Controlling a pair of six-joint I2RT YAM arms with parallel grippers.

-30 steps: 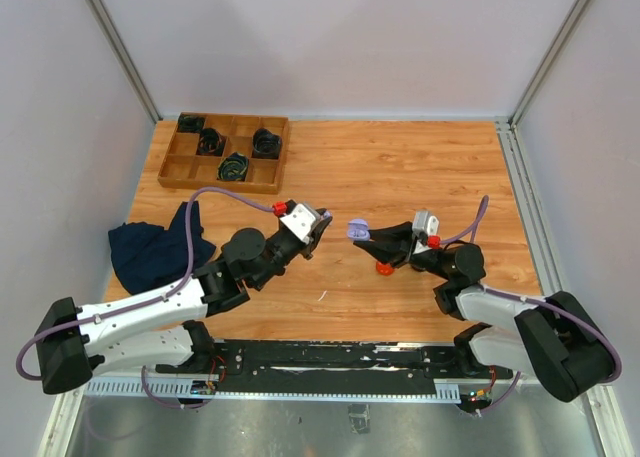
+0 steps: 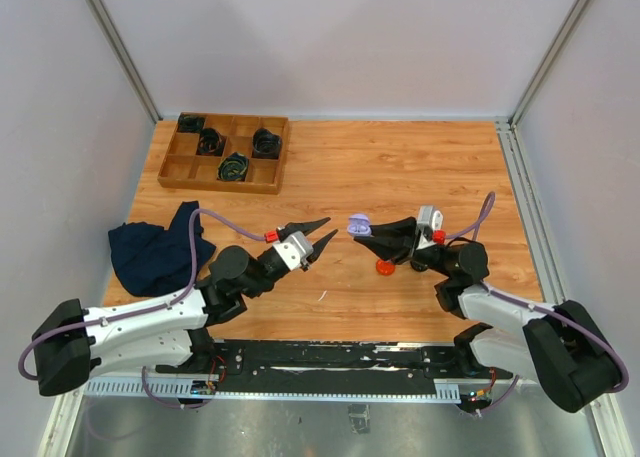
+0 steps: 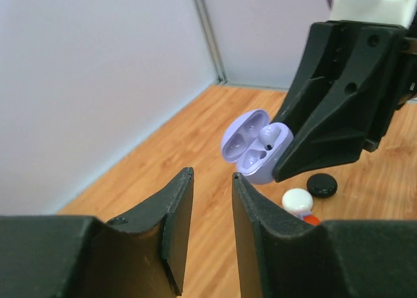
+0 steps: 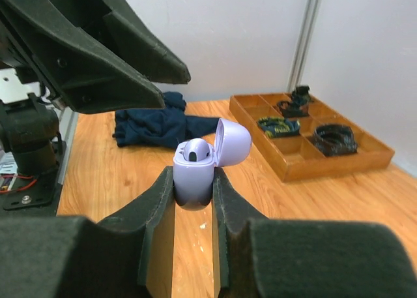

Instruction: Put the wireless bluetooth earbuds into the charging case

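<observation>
My right gripper is shut on the lilac charging case (image 2: 359, 225), holding it with lid raised; in the right wrist view a rounded earbud top shows in it. In the left wrist view the open case (image 3: 264, 154) has visible cavities, one with a small dark spot. My left gripper (image 2: 325, 230) is part open just left of the case, fingers apart with nothing seen between them. In the left wrist view a white round object with a lilac piece (image 3: 298, 207) lies on the table below the case.
A wooden compartment tray (image 2: 225, 185) with coiled cables stands at the back left, a dark cloth (image 2: 158, 252) at the left. Red (image 2: 385, 268) and black (image 3: 322, 184) discs lie under the right arm. The back middle of the table is clear.
My left gripper has turned toward the case and drawn back slightly; the lilac piece at its tips earlier is gone from them. The right arm shifted slightly.
</observation>
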